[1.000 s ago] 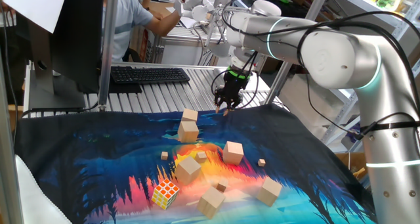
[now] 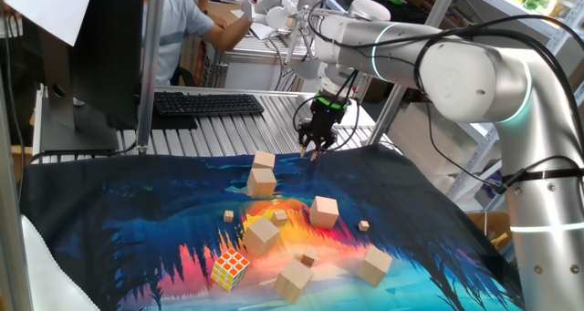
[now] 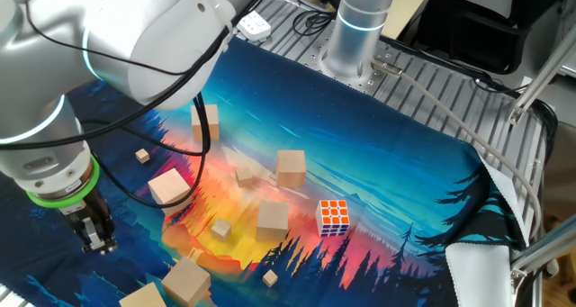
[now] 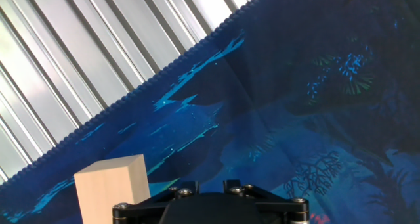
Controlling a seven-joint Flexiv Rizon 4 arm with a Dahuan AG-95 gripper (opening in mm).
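My gripper (image 2: 308, 155) hangs over the far edge of the patterned cloth (image 3: 396, 145), its fingertips a little apart and nothing seen between them. In the wrist view the gripper shows at the bottom edge, with a wooden block (image 4: 105, 194) to its left. Large wooden cubes lie spread on the cloth, among them a far one (image 2: 264, 160), one just in front of it (image 2: 262, 181) and one near the middle (image 2: 323, 212). Smaller wooden cubes (image 3: 220, 229) are scattered between them. A Rubik's cube (image 2: 230, 268) with an orange top sits at the near left.
Behind the cloth, a keyboard (image 2: 208, 105) rests on the ribbed metal table (image 2: 219, 139), beside a monitor (image 2: 96, 65). A person (image 2: 187, 33) is seated beyond. Black cables (image 3: 205, 127) loop from the arm over the cloth. Bare cloth lies to the right of the gripper.
The arm and the cubes look unmoved.
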